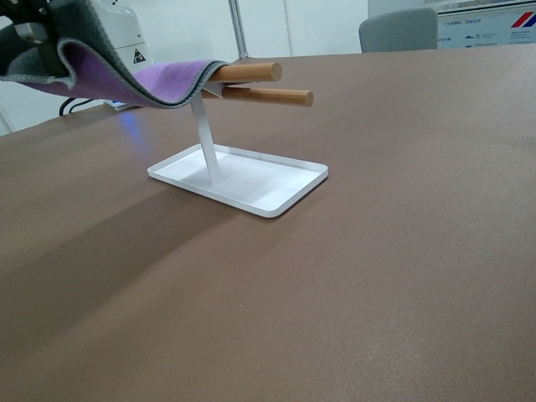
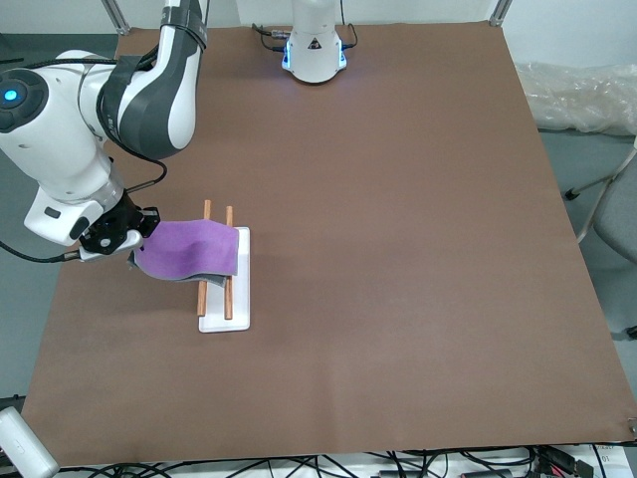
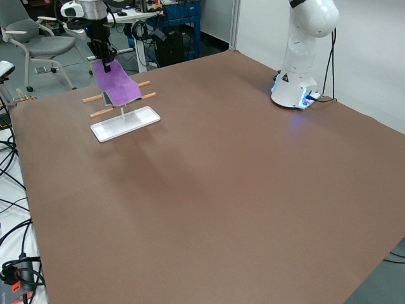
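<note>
A purple cloth [image 2: 184, 249] with a grey underside lies draped over the two wooden bars [image 2: 229, 299] of a white stand [image 2: 239, 319]; in the top view the purple cloth [image 1: 167, 79] sags and rises toward the black gripper [image 1: 38, 38] at upper left. In the right view the gripper [image 3: 106, 66] is at the cloth's far end, above the bars, shut on that end of the cloth. The stand's white base [image 3: 126, 125] rests on the brown table.
The brown table [image 2: 378, 249] is clear around the stand. The robot arm's white base [image 2: 314, 55] stands at the back. Cables [image 2: 328, 468] run along the near edge.
</note>
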